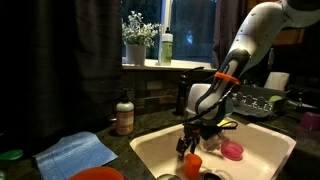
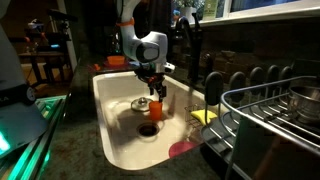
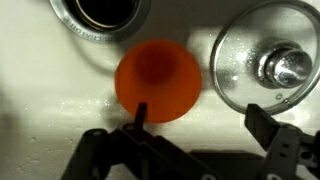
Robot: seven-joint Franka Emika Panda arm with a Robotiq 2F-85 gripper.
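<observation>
An orange cup (image 1: 192,163) stands in the white sink, and in exterior view 2 the same cup (image 2: 156,110) is between the glass lid and the drain. From above, the cup (image 3: 157,82) shows its round mouth. My gripper is open over the sink, its fingers spread wide with nothing held. One finger overlaps the cup's lower edge in the wrist view; the other lies near the lid. A clear glass lid (image 3: 268,60) with a metal knob lies beside the cup. The dark drain (image 3: 102,12) is on the cup's other side.
A pink dish (image 1: 232,150) lies in the sink. Along the sink's side are a yellow sponge (image 2: 203,117) and a wire dish rack (image 2: 262,115). A blue cloth (image 1: 75,154), a soap bottle (image 1: 124,115) and an orange bowl (image 1: 98,173) occupy the counter.
</observation>
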